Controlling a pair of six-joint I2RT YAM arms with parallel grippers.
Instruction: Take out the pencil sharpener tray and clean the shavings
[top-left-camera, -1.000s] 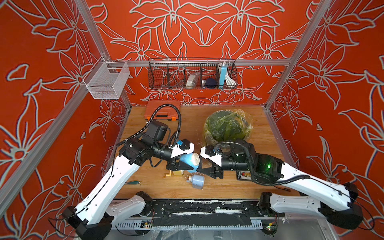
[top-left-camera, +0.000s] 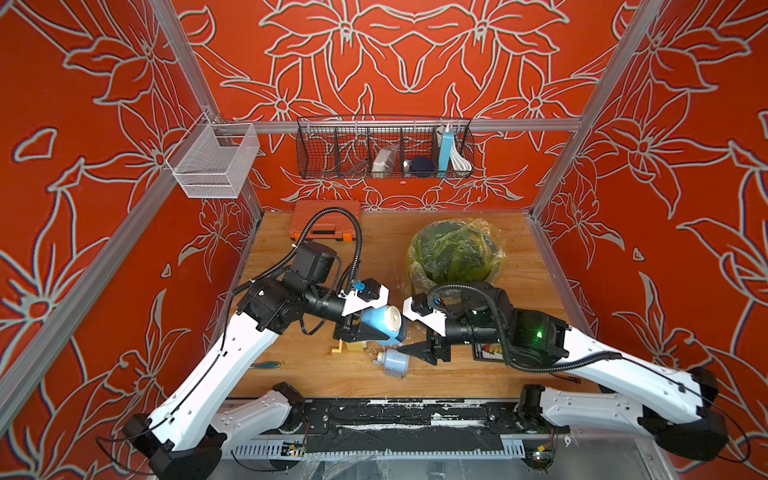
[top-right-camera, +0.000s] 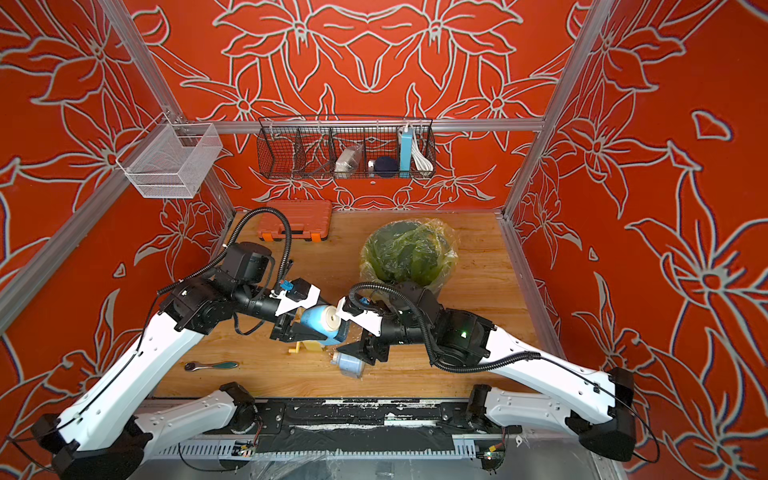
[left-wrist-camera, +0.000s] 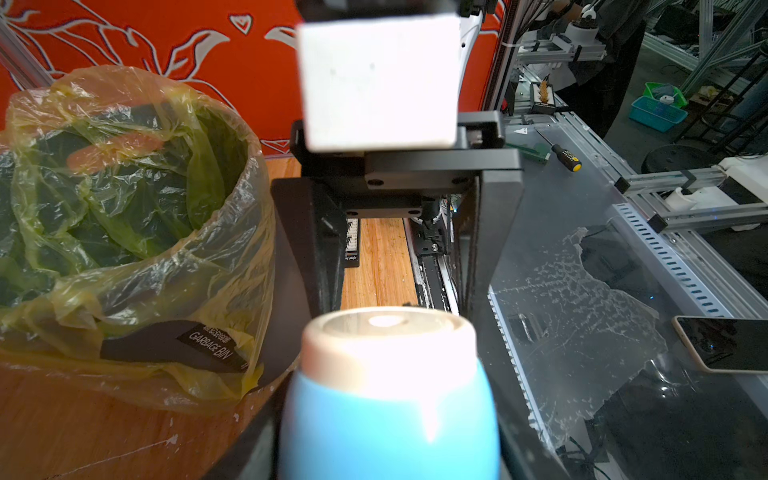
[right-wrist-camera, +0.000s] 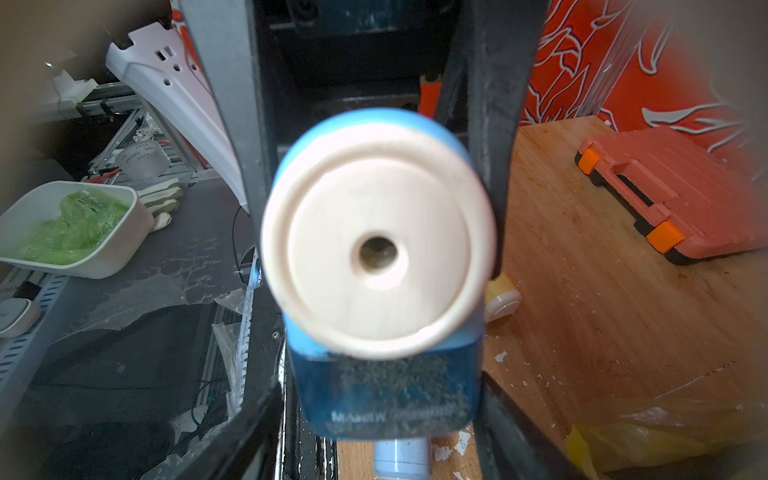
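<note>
A blue sharpener (top-left-camera: 380, 320) with a cream end is held up between the two grippers over the table. My left gripper (top-left-camera: 368, 326) is shut on its body. My right gripper (top-left-camera: 408, 340) faces it from the right; in the right wrist view the sharpener's tray (right-wrist-camera: 388, 392), dark with shavings, is at the bottom between that gripper's blurred fingers, and it appears shut on it. A clear pale container (top-left-camera: 393, 362) lies on the table below, and a yellow piece (top-left-camera: 354, 345) lies beside it.
A bin with a yellow-green liner (top-left-camera: 454, 256) stands behind the right gripper. An orange case (top-left-camera: 320, 216) lies at the back left. A wire basket (top-left-camera: 352, 148) hangs on the back wall. A small tool (top-right-camera: 210, 365) lies at the front left.
My right arm has shifted slightly near the sharpener. The left arm looks unchanged.
</note>
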